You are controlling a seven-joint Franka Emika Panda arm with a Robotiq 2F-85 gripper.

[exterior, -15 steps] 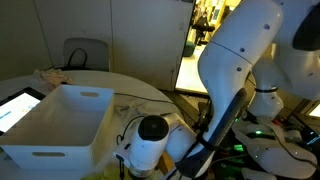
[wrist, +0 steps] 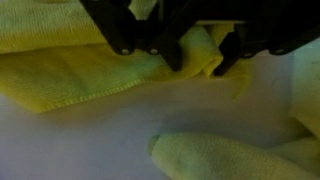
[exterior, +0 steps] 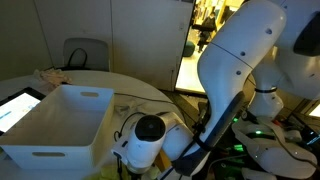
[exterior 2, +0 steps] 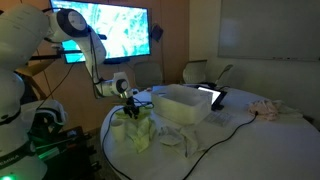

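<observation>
A crumpled yellow cloth [exterior 2: 138,134] lies on the white table in exterior view 2. My gripper [exterior 2: 131,110] is low over its far side, pointing down. In the wrist view, the dark fingers of my gripper stand a little apart, with a bunched fold of yellow cloth [wrist: 95,78] between and around them. Whether they press on the fold cannot be told. Another part of yellow cloth [wrist: 225,160] lies at the lower right there. Exterior view 1 shows only a sliver of cloth by the arm; the fingertips are hard to make out.
An open white bin [exterior 2: 190,104] stands close to the cloth, left of the arm in exterior view 1. Behind it is a lit tablet [exterior: 17,107]. A black cable [exterior 2: 215,146] crosses the table. A pinkish cloth [exterior 2: 264,108] lies far off; bare table surrounds it.
In exterior view 1 the wrist has tilted and shifted slightly, and more of its lower part and the yellow cloth shows at the bottom edge. The bin has not moved.
</observation>
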